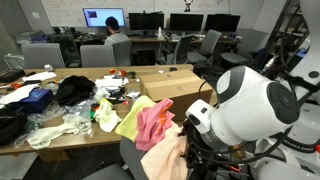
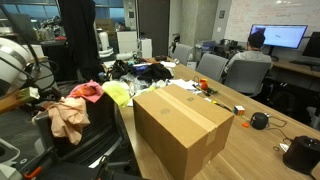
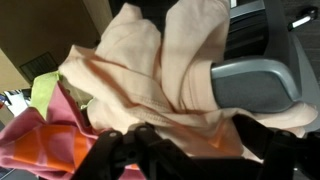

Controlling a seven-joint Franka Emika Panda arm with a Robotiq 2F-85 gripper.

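Observation:
A peach cloth point(image 3: 150, 75) drapes over the arm and seat of a dark chair point(image 3: 255, 85). In the wrist view my gripper is low over this cloth, its two dark fingers apart with folds of peach cloth between them. Whether both fingers touch the cloth cannot be seen. A pink and orange cloth point(image 3: 45, 145) and a yellow-green cloth point(image 3: 45, 90) lie on the left. From outside, the peach cloth point(image 2: 68, 120) hangs at the chair beside the pink cloth point(image 1: 153, 125) and the yellow cloth point(image 1: 130, 120); the arm hides part of it.
A large cardboard box point(image 2: 182, 125) stands on the wooden table close to the chair. Clothes and small items point(image 1: 65, 95) clutter the table farther along. A person point(image 2: 248, 68) sits at a desk in the background.

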